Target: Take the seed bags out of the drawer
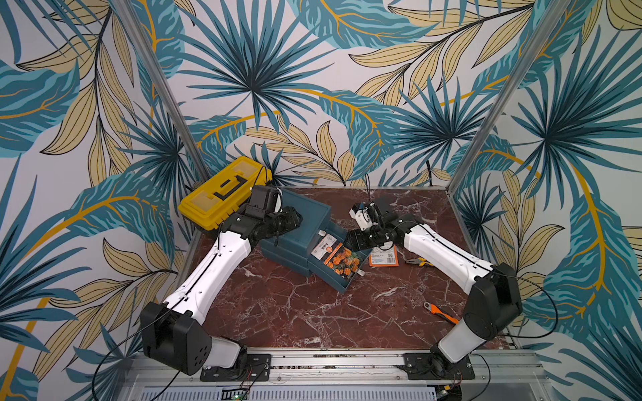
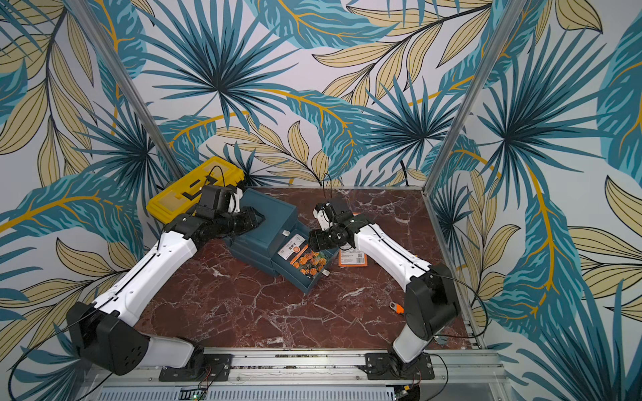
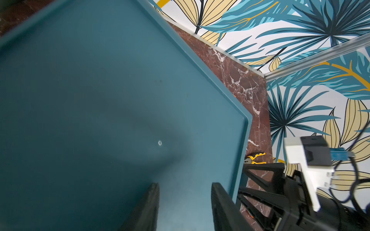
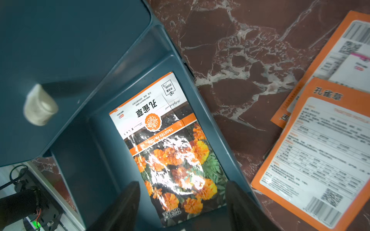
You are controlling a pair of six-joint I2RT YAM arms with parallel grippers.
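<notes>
The teal drawer cabinet [image 1: 304, 210] has a drawer [image 4: 96, 154] pulled out toward the front right, holding a marigold seed bag [image 4: 173, 161], face up. Other seed bags [image 4: 312, 154] lie stacked on the table right of the drawer. My right gripper stands open above the drawer and that bag, nothing between its fingers. My left gripper hovers over the cabinet's top, its fingers apart and empty.
A yellow toolbox [image 1: 217, 190] sits at the back left. Pliers [image 1: 419, 260] and an orange-handled tool [image 1: 438, 314] lie on the right. The front of the marble tabletop [image 1: 287, 314] is clear.
</notes>
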